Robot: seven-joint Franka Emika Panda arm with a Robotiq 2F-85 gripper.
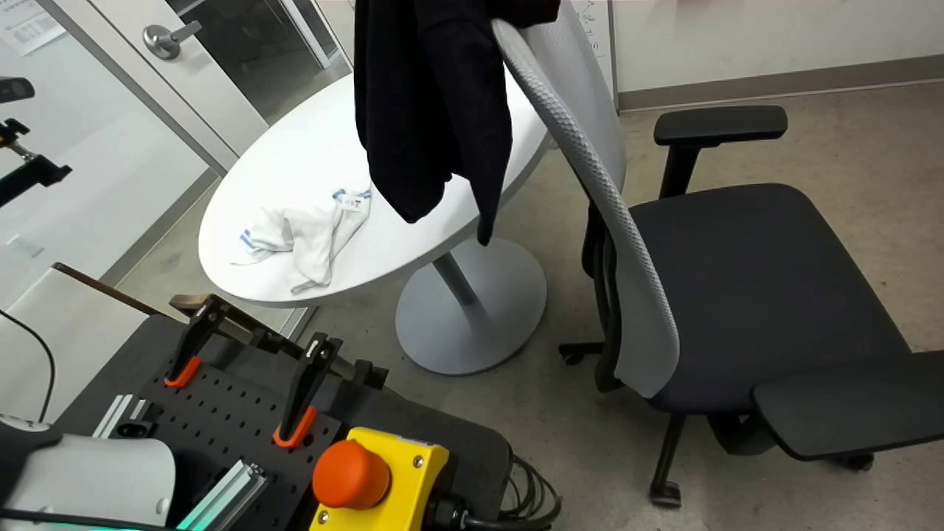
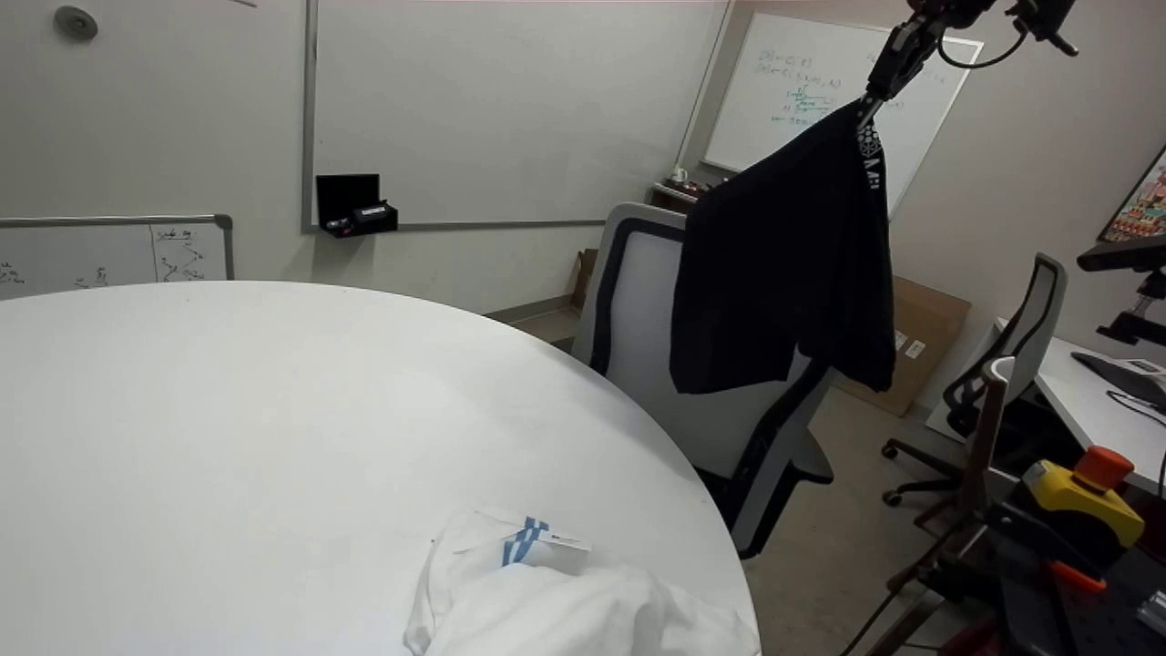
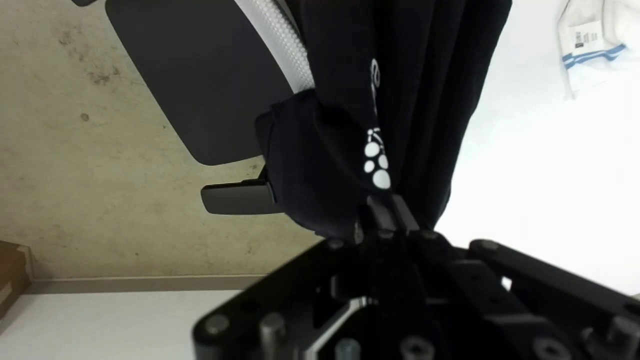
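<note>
A black garment (image 2: 782, 262) with white print along one edge hangs from my gripper (image 2: 869, 104), pinched at an upper corner. In the wrist view the shut fingers (image 3: 384, 215) meet on the dark cloth (image 3: 342, 162) beside the white print. In exterior view 1 the black cloth (image 1: 434, 97) dangles over the table's edge, close against the grey chair back (image 1: 611, 221); whether it touches the chair, I cannot tell. On the round white table (image 1: 274, 177) lies a crumpled white cloth (image 1: 318, 230) with blue stripes. My gripper is out of sight in exterior view 1.
The chair's armrest (image 1: 721, 124) and black seat (image 1: 770, 292) extend to the right of the table. A yellow box with a red button (image 1: 380, 478) and clamps (image 1: 305, 389) sit on the dark bench in front. Much of the white tabletop (image 2: 273, 437) is bare.
</note>
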